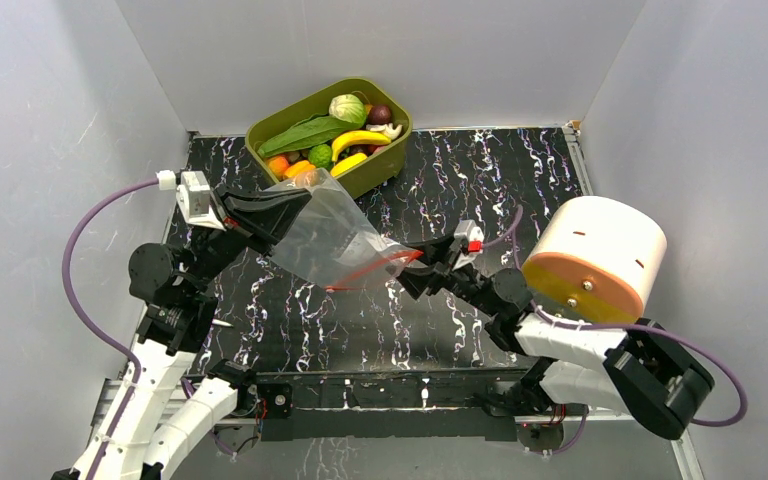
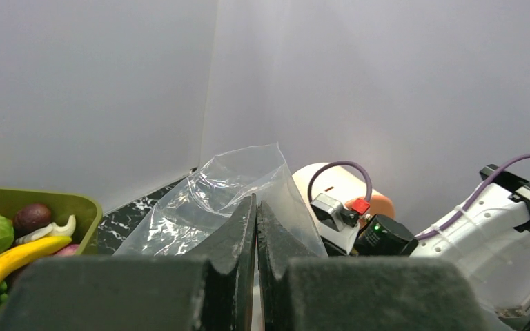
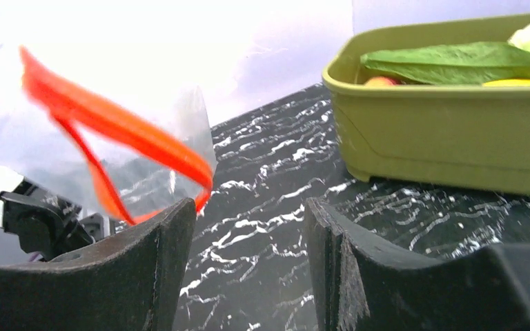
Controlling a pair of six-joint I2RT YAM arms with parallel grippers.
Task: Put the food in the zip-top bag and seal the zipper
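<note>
A clear zip bag (image 1: 330, 235) with a red zipper (image 1: 370, 270) hangs from my left gripper (image 1: 295, 205), whose fingers are shut on it, as the left wrist view shows from behind the tips (image 2: 255, 207). My right gripper (image 1: 415, 265) is beside the zipper end, fingers apart; in the right wrist view the red zipper (image 3: 131, 141) lies just above and left of its open fingertips (image 3: 248, 207), with nothing between them.
A green bin (image 1: 270, 130) full of food, with bananas (image 1: 360, 139), cabbage (image 1: 346, 108) and peppers, stands at the back. A cream cylinder (image 1: 600, 240) is at the right. The marble table (image 1: 470, 170) is otherwise clear.
</note>
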